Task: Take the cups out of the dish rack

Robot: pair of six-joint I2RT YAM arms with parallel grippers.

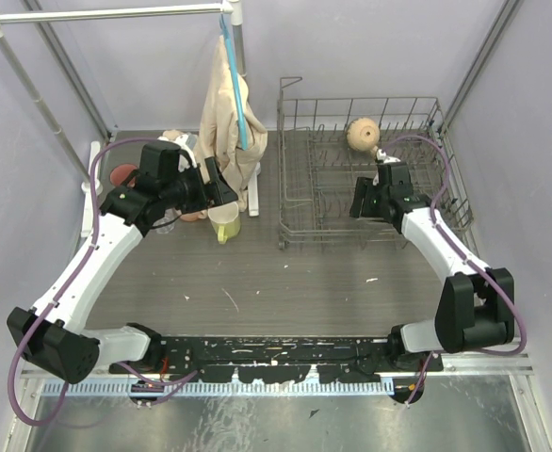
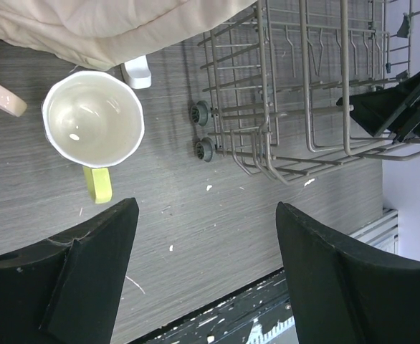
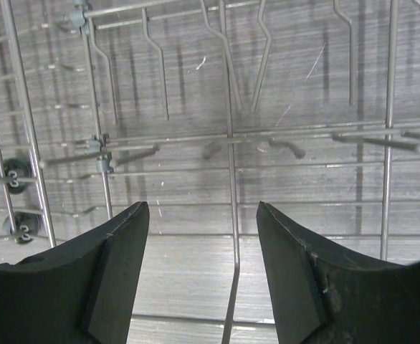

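Observation:
A tan cup (image 1: 364,133) sits at the back of the wire dish rack (image 1: 295,226). My right gripper (image 1: 365,198) is over the rack's middle, in front of that cup, open; its wrist view shows only bare wires between the fingers. My left gripper (image 1: 217,188) hangs open above a yellow cup, white inside, with a yellow handle (image 2: 93,115) on the floor left of the rack, nothing between its fingers. Pink and reddish cups (image 1: 122,174) stand further left, partly hidden by the arm.
A hanging beige cloth (image 1: 229,122) on a white rail stands behind the left cups. The dark wooden floor (image 1: 276,292) in front of the rack is clear. Grey walls close in at back and sides.

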